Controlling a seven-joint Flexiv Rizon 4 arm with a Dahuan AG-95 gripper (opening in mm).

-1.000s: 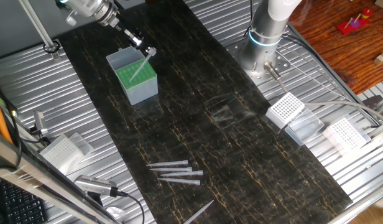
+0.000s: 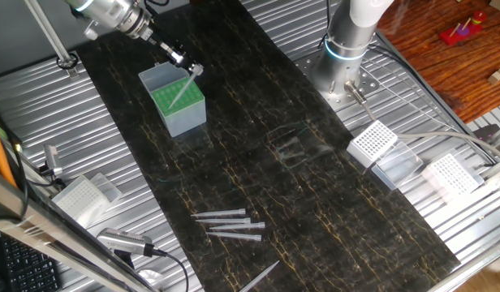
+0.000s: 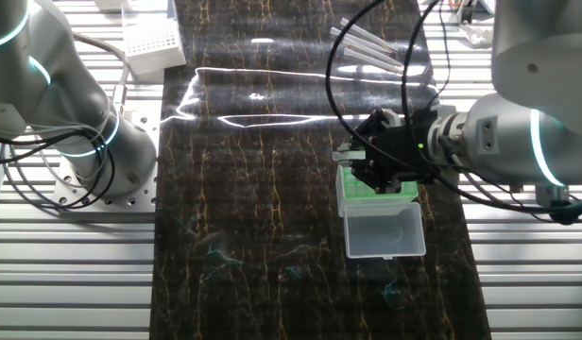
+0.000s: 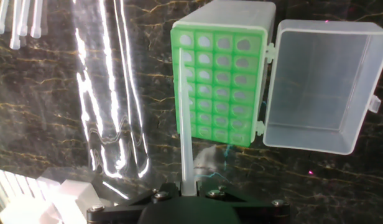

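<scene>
A long clear pipette tip (image 4: 186, 137) is held in my gripper, its narrow end slanting over the green-topped tip box (image 4: 207, 74). That narrow end appears near the top-left holes in the wrist view; whether it touches the rack cannot be told. In exterior view 1 my gripper (image 2: 196, 70) stands just above the box's far right corner, shut on the tip's wide end. The hinged clear lid (image 4: 325, 87) lies open beside the box. Several loose tips (image 2: 230, 225) rest on the dark mat, with another tip (image 2: 260, 276) apart from them.
White tip racks (image 2: 372, 142) stand on the slatted table at the right, and another rack (image 2: 81, 201) at the left. A white robot base (image 2: 341, 61) rises beyond the mat's right edge. Clear film (image 2: 299, 148) lies mid-mat; much of the dark mat (image 2: 250, 97) is free.
My gripper has shifted very slightly toward the box with the tip still in its grasp. The box and the loose tips have not moved.
</scene>
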